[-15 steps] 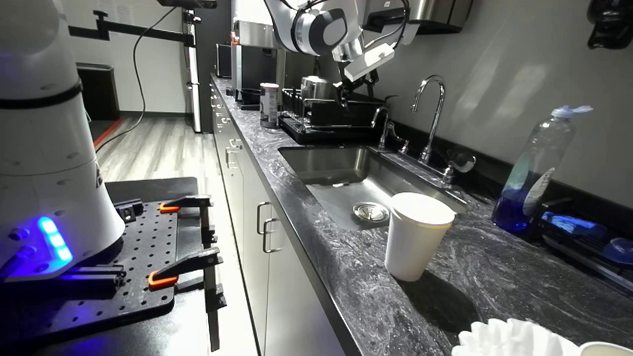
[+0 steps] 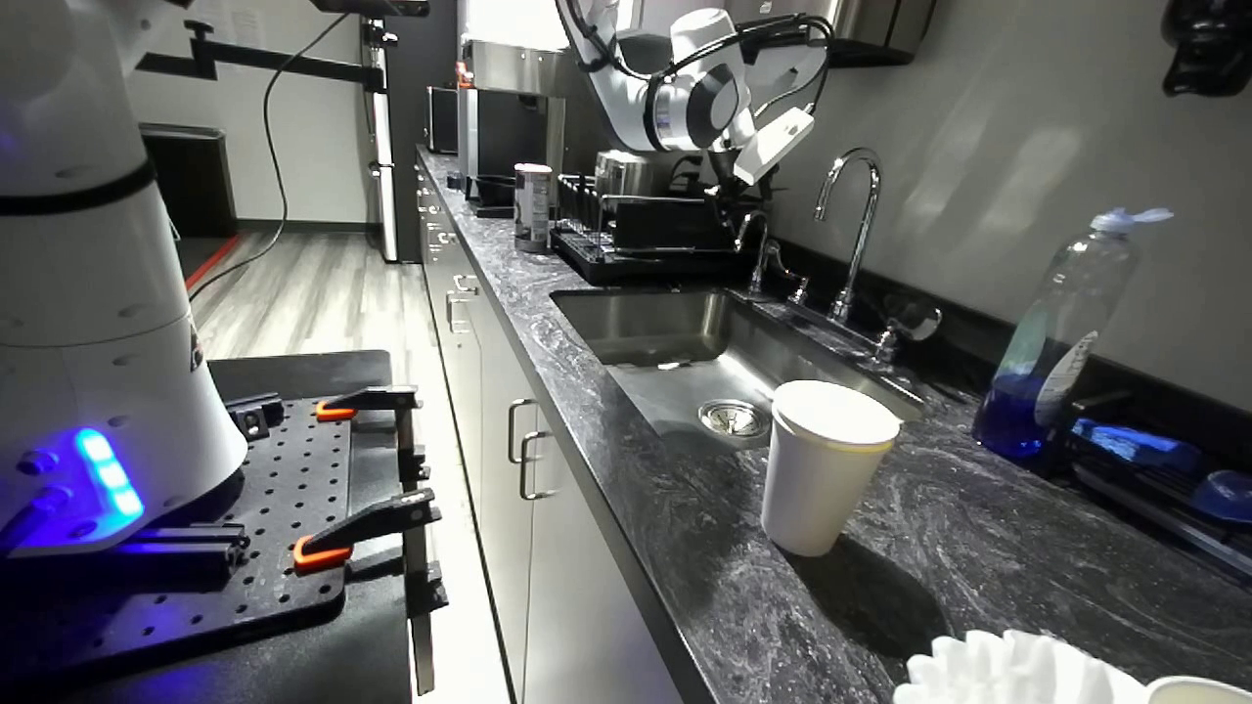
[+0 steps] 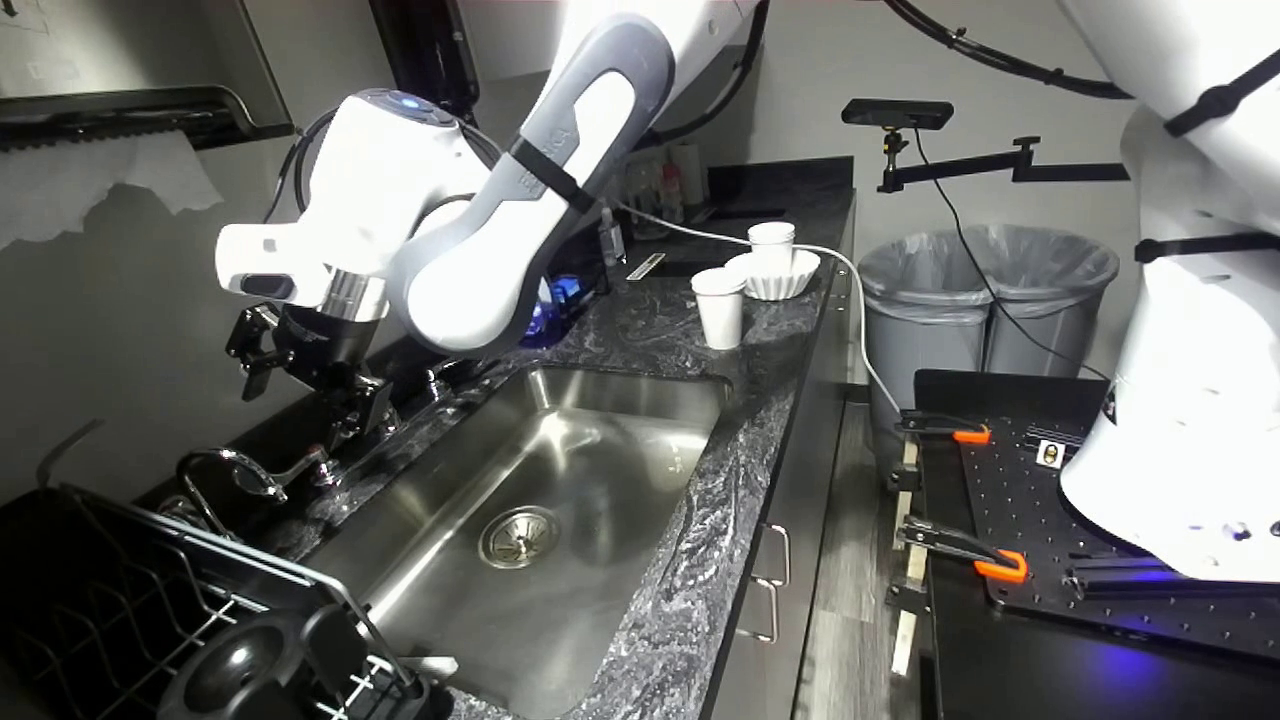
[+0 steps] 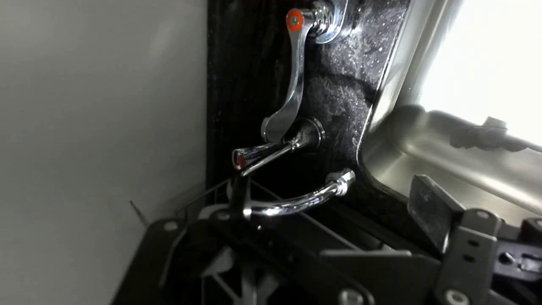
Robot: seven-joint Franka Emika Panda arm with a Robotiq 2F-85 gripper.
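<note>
My gripper [image 3: 310,382] is open over the back edge of the sink, its fingers spread apart and nothing between them. In the wrist view, the slim curved spout [image 4: 300,201] shows between the spread fingers, beyond them. A lever handle with a red ring [image 4: 295,86] stands farther up in that view, apart from the fingers. The tall arched faucet [image 2: 869,229] rises behind the sink. In exterior view 1, the gripper [image 2: 741,211] hangs just above the slim spout, partly hidden by its own white camera housing. Whether a finger touches any fitting, I cannot tell.
The steel sink [image 3: 600,480] is open below. A black dish rack [image 2: 640,252] borders it, close to the gripper. The wall [image 4: 101,127] runs close along the other side. A white cup [image 2: 822,469] and a blue soap bottle [image 2: 1045,352] occupy the counter.
In exterior view 1, the arm and gripper have moved to the right and lower, from over the dish rack toward the wall and slim spout. The counter objects have stayed put.
</note>
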